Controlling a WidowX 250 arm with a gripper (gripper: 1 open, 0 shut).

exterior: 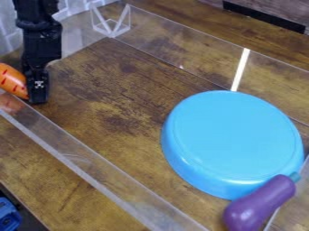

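Observation:
My black gripper (pixel 32 87) reaches down at the upper left, its lower end beside an orange object (pixel 11 79), perhaps a carrot, at the left edge. Whether the fingers are open or shut on it I cannot tell. A blue round object (pixel 229 140), like a pan or lid, lies on the right, with a purple eggplant (pixel 257 206) at its lower right.
Clear plastic walls border the wooden surface (pixel 115 108), one running diagonally along the lower left, another along the top. The middle of the surface is clear. A blue item (pixel 6 217) shows at the bottom left corner.

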